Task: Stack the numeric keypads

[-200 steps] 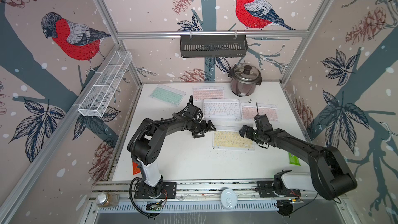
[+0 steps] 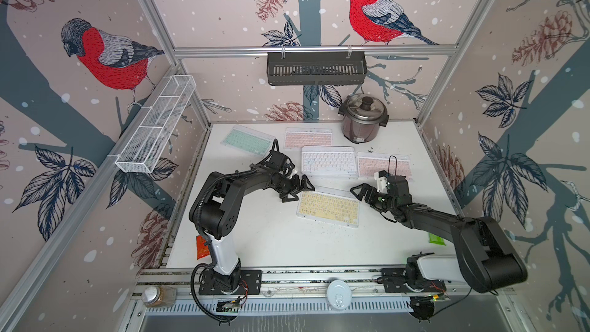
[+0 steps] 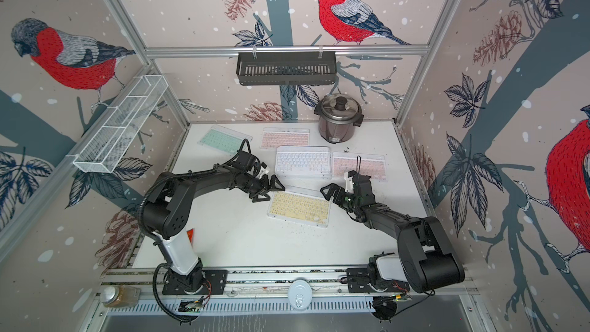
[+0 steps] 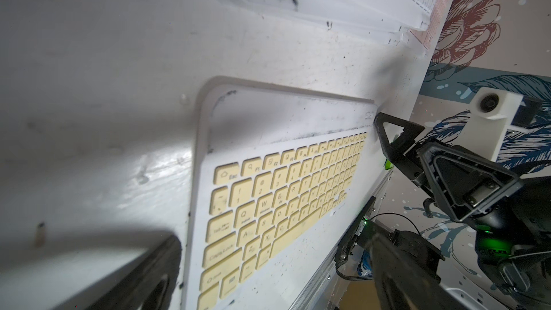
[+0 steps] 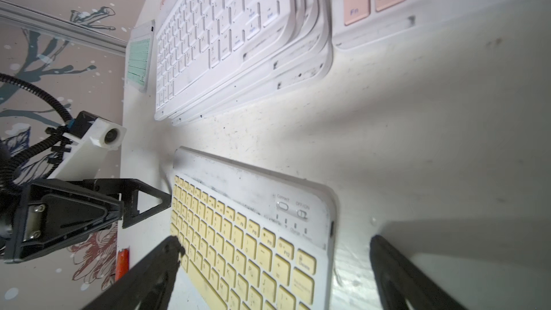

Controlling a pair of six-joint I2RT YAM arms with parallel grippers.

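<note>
A yellow-keyed keypad (image 2: 328, 210) lies flat on the table, slightly turned, between the two grippers. At its left end my left gripper (image 2: 299, 190) is open; its fingers stand wide apart in the left wrist view, with the keypad's corner (image 4: 229, 114) between them. My right gripper (image 2: 367, 194) stands open by the right end, where the keypad's corner (image 5: 310, 206) shows between its fingers. Behind lies a pile of white keypads (image 5: 229, 40), edges slightly uneven. Pink keypads lie right of the pile (image 2: 385, 167) and behind it (image 2: 308, 138); a green keypad (image 2: 249, 140) lies at back left.
A pot (image 2: 363, 118) stands at the back right of the table. An orange packet (image 2: 202, 247) and a green packet (image 2: 436, 239) lie near the front corners. The front middle of the table is clear.
The yellow keypad has shifted left and turned slightly. My left gripper has drawn back a little leftward. The right gripper is now just off the keypad's end.
</note>
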